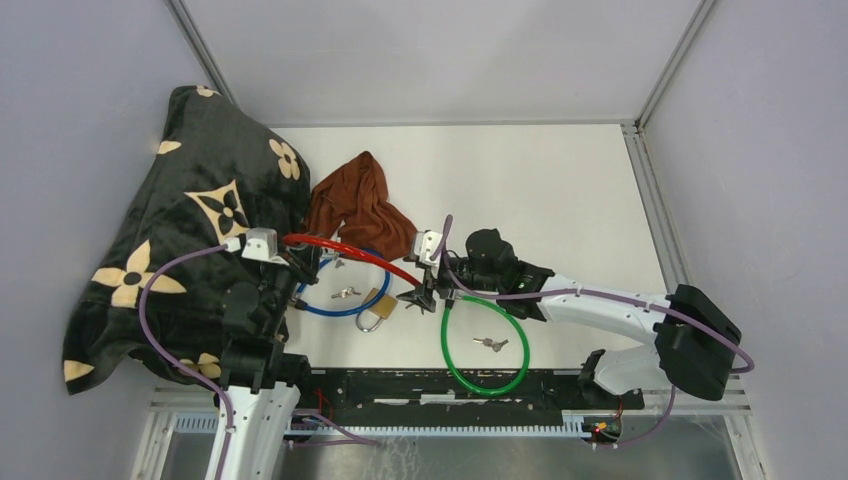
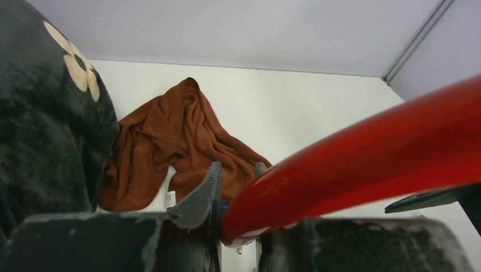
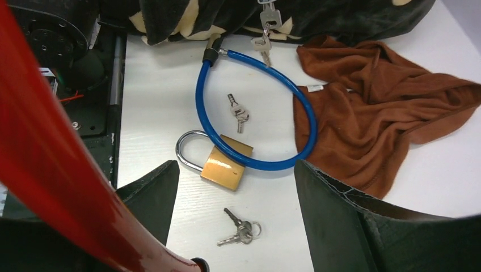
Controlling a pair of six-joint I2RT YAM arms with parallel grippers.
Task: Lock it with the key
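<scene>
A red cable lock [image 1: 350, 250] stretches between the arms; in the left wrist view my left gripper is shut on its near end. My right gripper stands open over loose keys [image 3: 244, 232], with the red lock passing beside it at the left of the right wrist view. A small key set hangs at the top of that view, near my left gripper. Below lie a blue cable lock [image 3: 309, 119], a brass padlock [image 3: 222, 175] and another key pair [image 3: 238, 110].
A green cable lock [image 1: 525, 350] with keys [image 1: 490, 343] lies front right. A brown cloth [image 1: 355, 205] and dark blanket [image 1: 160, 270] cover the left. The back right table [image 1: 570, 180] is clear.
</scene>
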